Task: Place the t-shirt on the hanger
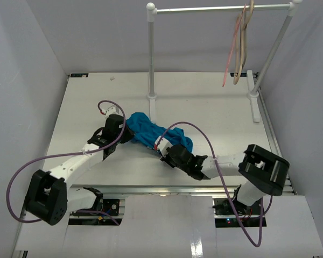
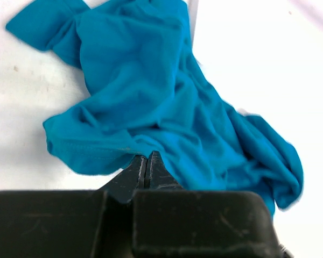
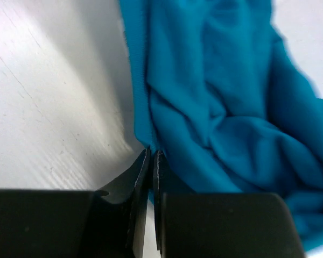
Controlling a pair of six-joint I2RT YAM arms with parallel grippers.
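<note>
The teal t-shirt (image 1: pixel 149 129) lies crumpled on the white board between my grippers. My left gripper (image 1: pixel 128 134) is at its left part, fingertips together on a folded edge of the fabric. My right gripper (image 1: pixel 164 156) is at the near edge, fingertips closed on a hem, which runs up from them in the right wrist view. Hangers (image 1: pixel 237 48), pink and beige, hang from the white rail at the upper right of the top view.
The rail's left post (image 1: pixel 151 64) and foot stand just behind the shirt, its right post (image 1: pixel 273 45) at the far right. The board (image 1: pixel 204 97) is clear behind and right of the shirt.
</note>
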